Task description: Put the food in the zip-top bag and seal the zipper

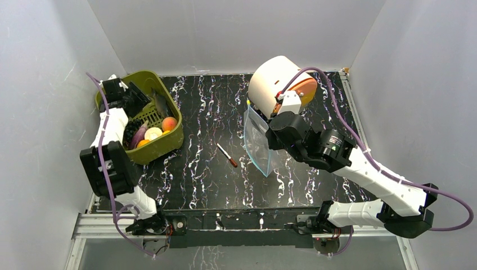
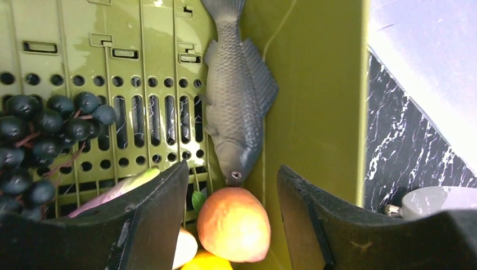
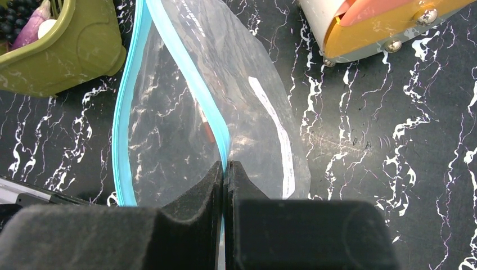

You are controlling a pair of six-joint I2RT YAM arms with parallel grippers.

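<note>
My left gripper is open inside the olive green bin (image 1: 163, 146), over a peach (image 2: 233, 225) and a grey fish (image 2: 233, 95). Dark grapes (image 2: 45, 129), a purple eggplant (image 1: 136, 135) and other round food lie there too. My right gripper is shut on the blue zip edge of the clear bag (image 1: 259, 146), which hangs upright with its mouth spread in the right wrist view.
A marker (image 1: 226, 154) lies on the marble table (image 1: 208, 185) between bin and bag. A white cylinder (image 1: 270, 79) with an orange end stands behind the bag. The middle of the table is clear but for the marker.
</note>
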